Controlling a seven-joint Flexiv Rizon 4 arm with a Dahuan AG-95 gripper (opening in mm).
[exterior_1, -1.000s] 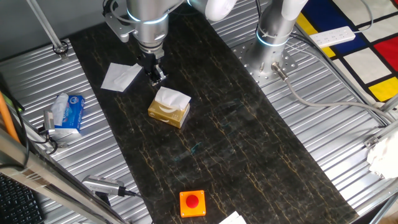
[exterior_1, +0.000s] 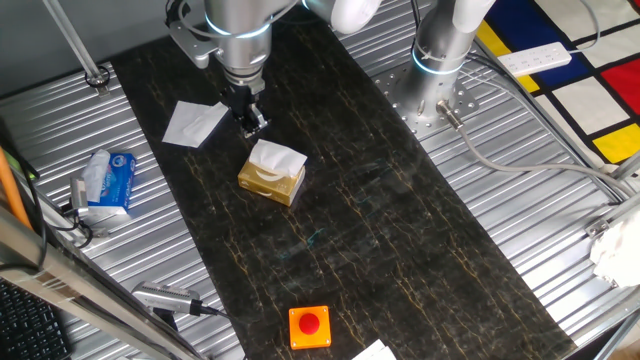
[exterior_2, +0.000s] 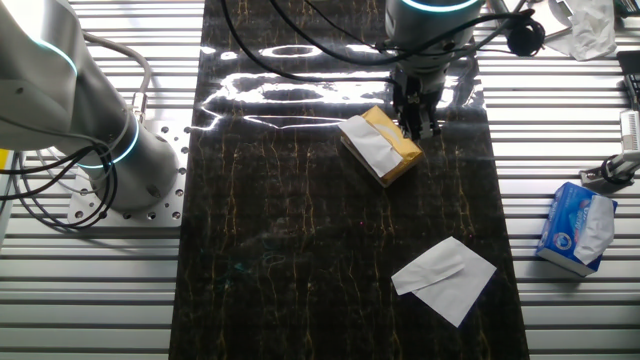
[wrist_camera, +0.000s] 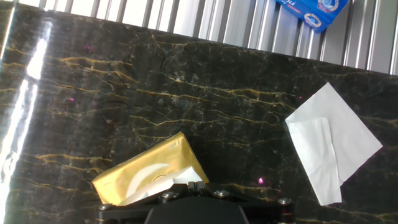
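Note:
A gold tissue pack (exterior_1: 270, 184) with a white tissue (exterior_1: 279, 158) sticking out of its top rests on the dark marbled table. A flat, folded white tissue (exterior_1: 194, 124) lies apart from it, nearer the table's edge. My gripper (exterior_1: 256, 128) hangs between the two, close to the pack. In the wrist view the gripper looks shut, its small fingertips together with nothing visible between them. The gold pack (wrist_camera: 149, 171) is partly hidden there behind the gripper, while the loose tissue (wrist_camera: 334, 144) lies clear to the right.
Off the table, a blue tissue pack (exterior_1: 112, 184) sits on the ribbed metal surface. An orange box with a red button (exterior_1: 310, 325) stands at the table's near end. Between it and the gold pack the table is clear. Cables (exterior_2: 330, 60) loop by the arm.

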